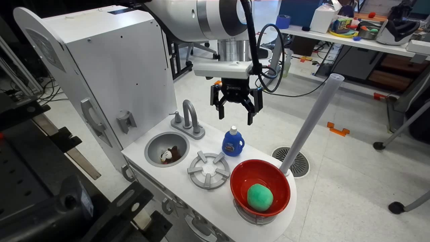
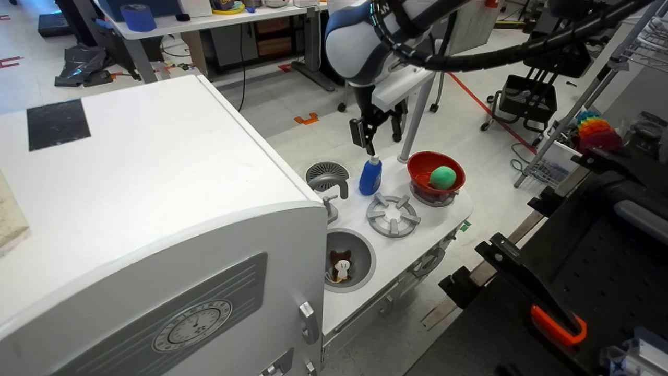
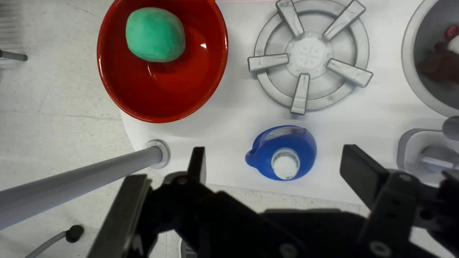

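Observation:
Upright on the white counter stands a blue bottle [image 1: 232, 144] with a white cap, close to the counter's back edge. My gripper [image 1: 235, 117] hangs above it, apart from it, with open fingers and nothing between them. In the wrist view the blue bottle [image 3: 282, 152] appears between the two spread fingers and a little beyond their tips. A red bowl [image 1: 242, 173] on a burner at the counter's rounded end holds a green rounded object [image 1: 260, 197]. Inside the round grey sink [image 1: 149, 152] lies a brown and white toy [image 2: 341, 266].
Beside the bottle is an empty grey burner [image 1: 208, 171]. A grey faucet [image 1: 190, 115] rises behind the sink, and a slanted grey pole [image 1: 312, 123] stands near the bowl. The tall white cabinet [image 1: 117, 72] bounds the sink side.

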